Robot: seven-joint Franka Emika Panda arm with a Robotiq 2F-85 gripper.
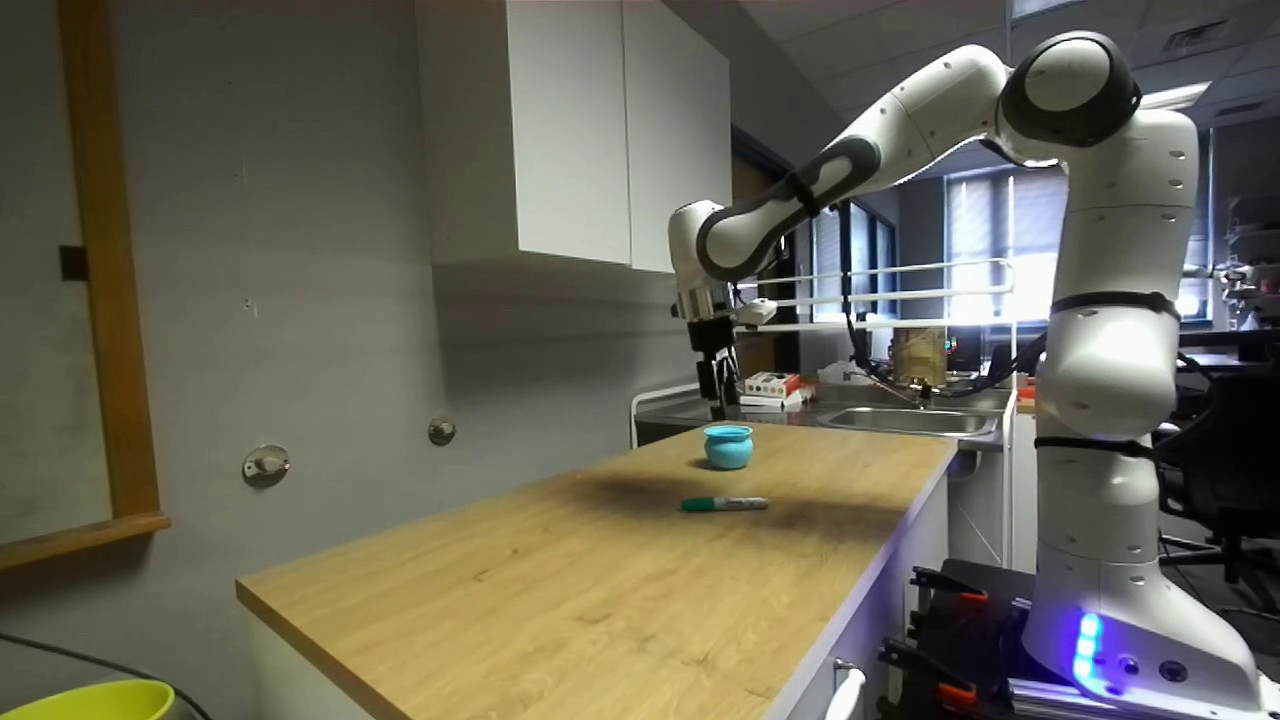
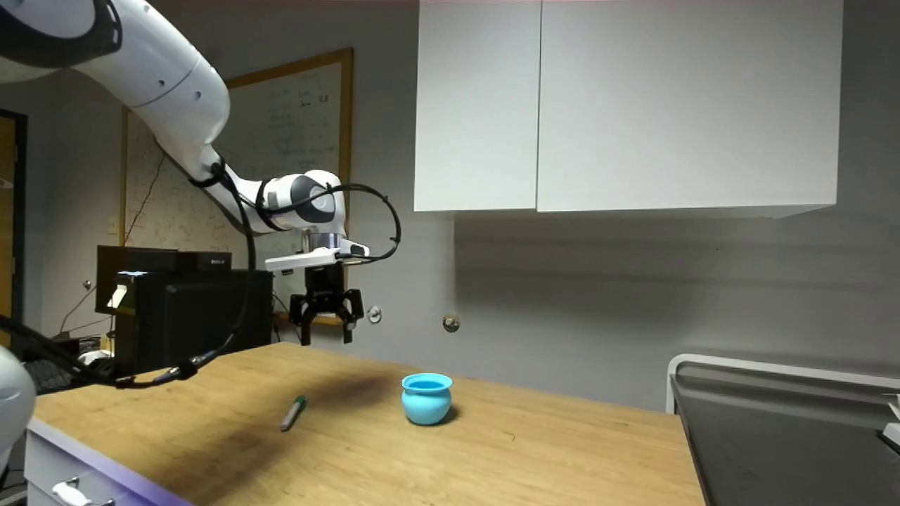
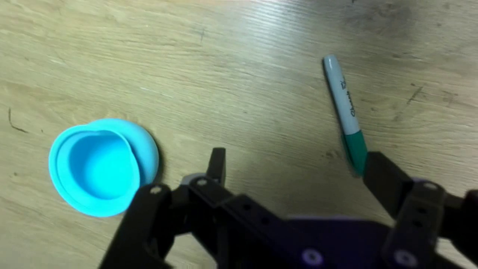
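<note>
A turquoise pot (image 2: 427, 400) with a flared rim stands upright on the wooden counter, and the wrist view looks into its empty bowl (image 3: 101, 166). Apart from it lies a grey marker (image 1: 725, 504) with a green cap. My gripper (image 2: 327, 341) hangs fingers-down above the counter, clear of both objects. In the wrist view its dark fingers (image 3: 217, 166) are spread wide, with only bare counter showing between them. There the pot is left of the gripper, and the marker's cap (image 3: 356, 150) appears close to the right fingertip.
White wall cabinets (image 2: 688, 105) hang over the counter's back. A sink (image 1: 918, 420) and small boxes (image 1: 770, 385) are beyond its far end. Much of the wooden counter (image 1: 564, 576) is bare. A black computer case (image 2: 190, 320) shows behind the arm.
</note>
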